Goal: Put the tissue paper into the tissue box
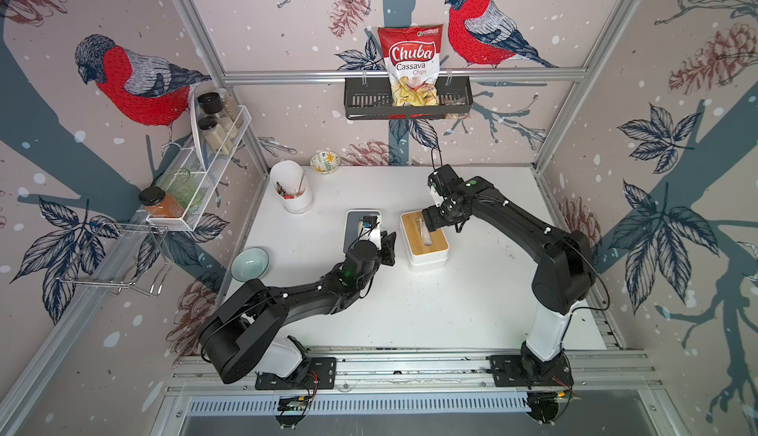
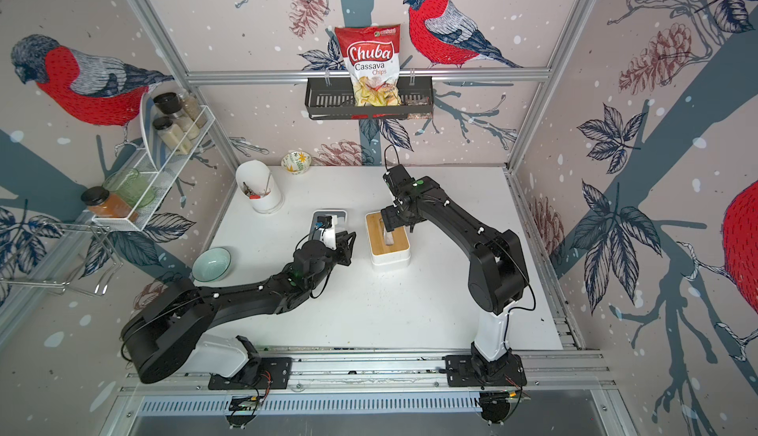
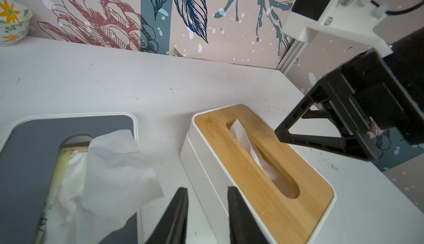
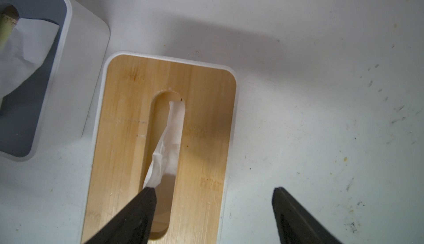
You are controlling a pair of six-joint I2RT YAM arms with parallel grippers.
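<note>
Two tissue boxes stand side by side on the table. The right box has a wooden lid, and white tissue pokes up through its long slot. In the left box, with a grey lid, a larger loose tissue sticks out beside a yellow-green pack edge. My left gripper is part open in front of the boxes, with nothing visible between its fingers. Above the wooden lid's far right part is my right gripper, open wide, apart from the tissue.
A white container of utensils and a flowered bowl stand at the back left. A pale green bowl lies near the left edge. The right side of the table is clear.
</note>
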